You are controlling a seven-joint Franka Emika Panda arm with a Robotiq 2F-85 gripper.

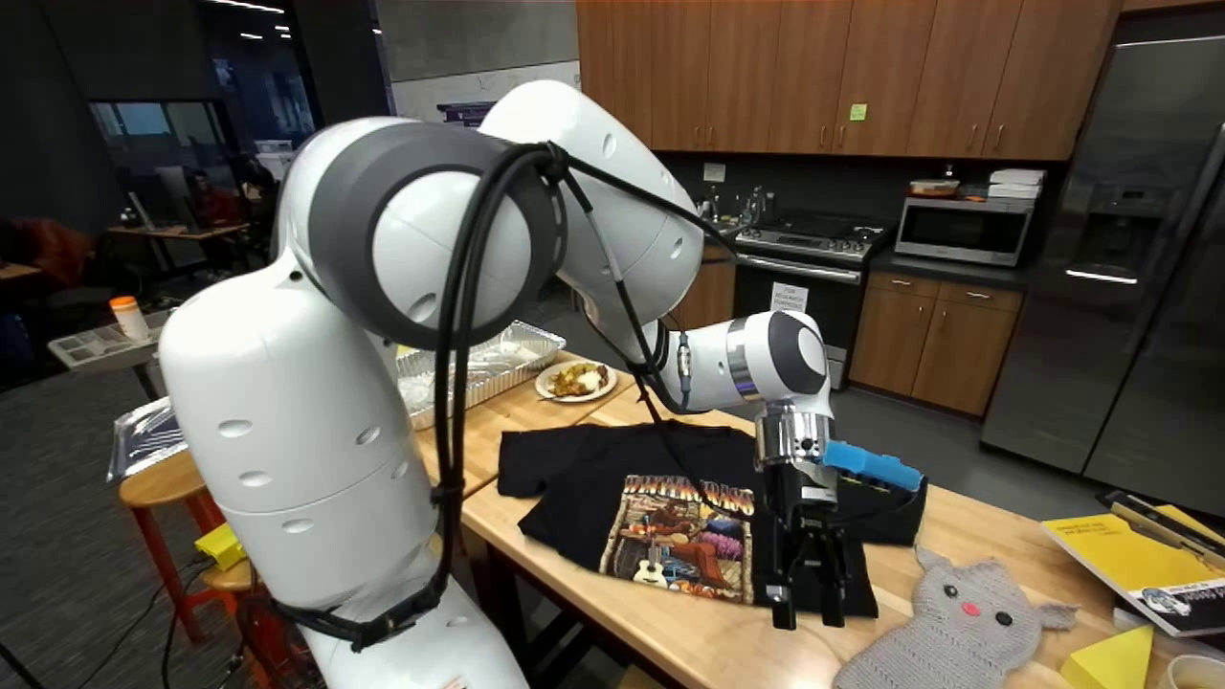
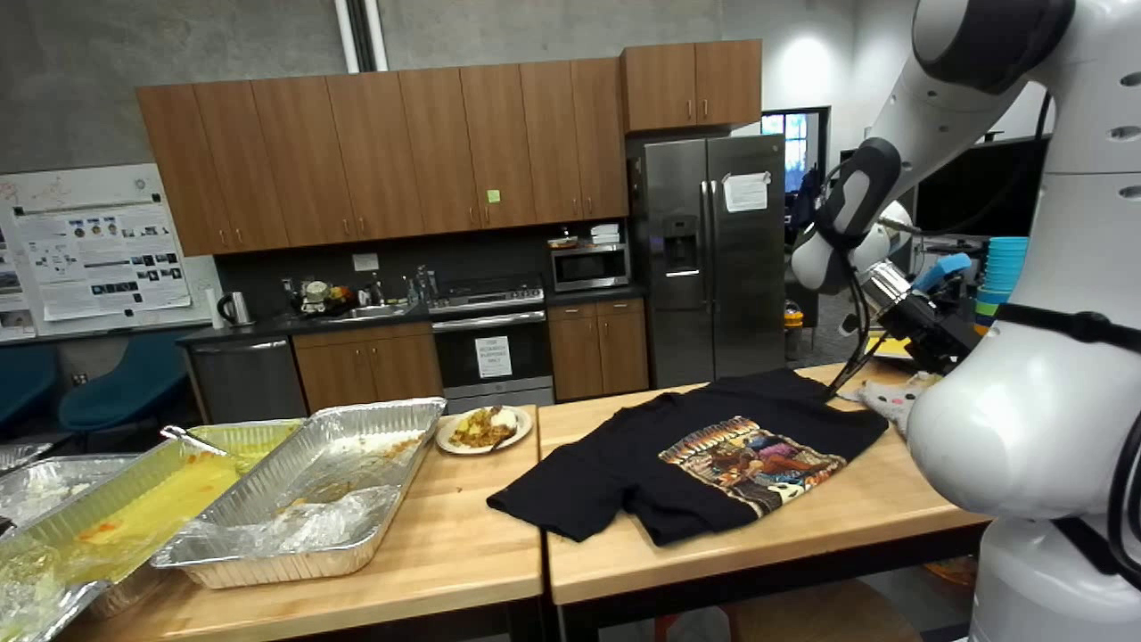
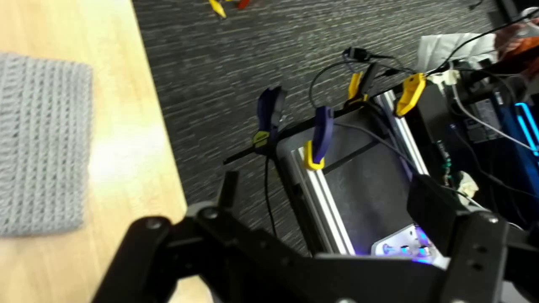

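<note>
A black T-shirt with a colourful printed panel lies spread out on the wooden table. My gripper is open and points downward near the shirt's hem in exterior view 1, with nothing between its fingers. The wrist view shows both of its dark fingers over the table edge and the floor, and no part of the shirt. A grey knitted plush animal rests to the right of the shirt; part of its knit appears at the left of the wrist view.
Past the plush lie a yellow-covered book and a yellow wedge. A plate of food and a foil tray stand at the table's other end. Bare wood shows beyond the shirt.
</note>
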